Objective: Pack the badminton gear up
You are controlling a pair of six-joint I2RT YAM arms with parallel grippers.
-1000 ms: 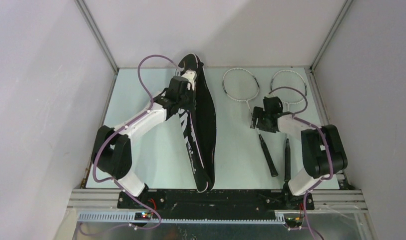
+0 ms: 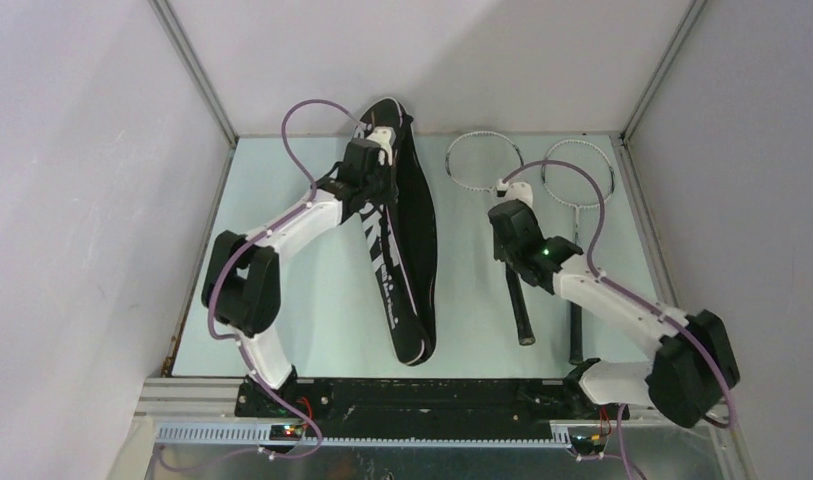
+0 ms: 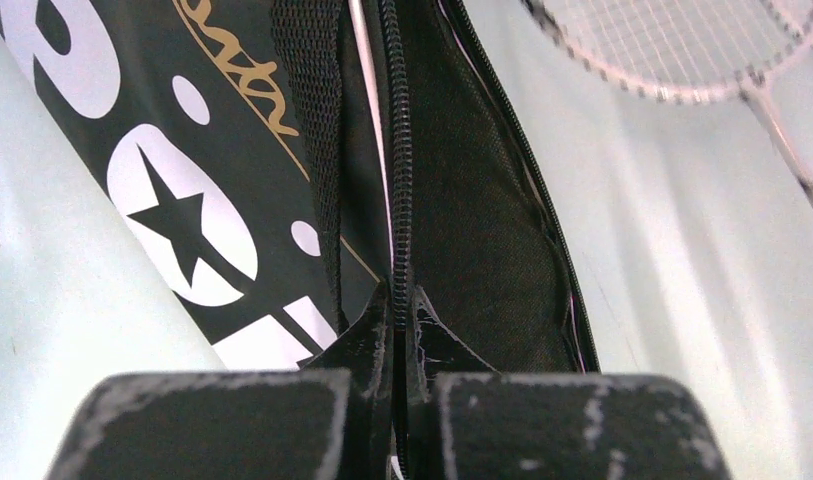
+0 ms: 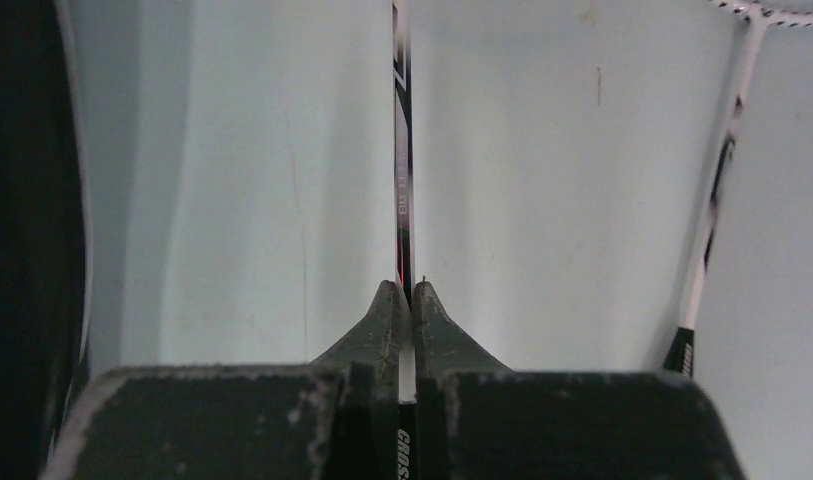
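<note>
The long black racket bag [image 2: 402,300] lies lengthwise left of centre, its side open. My left gripper is shut on the bag's zipper edge [image 3: 397,150] near its upper part. Right of the bag, my right gripper is shut on the shaft of a badminton racket [image 4: 402,170], whose head [image 2: 483,160] points to the back and whose black handle [image 2: 517,310] points to the front. A second racket [image 2: 576,330] lies parallel at the far right, also seen in the right wrist view [image 4: 722,180].
The pale table [image 2: 282,330] is clear in the strip between bag and rackets, but left of the bag lies a small white object, mostly hidden under the left arm. Walls border the back and sides, with metal rails [image 2: 647,220] along the table's edges.
The right arm has risen and shifted, carrying the middle racket, which has moved and changed angle. The left arm and bag top have moved slightly toward the back.
</note>
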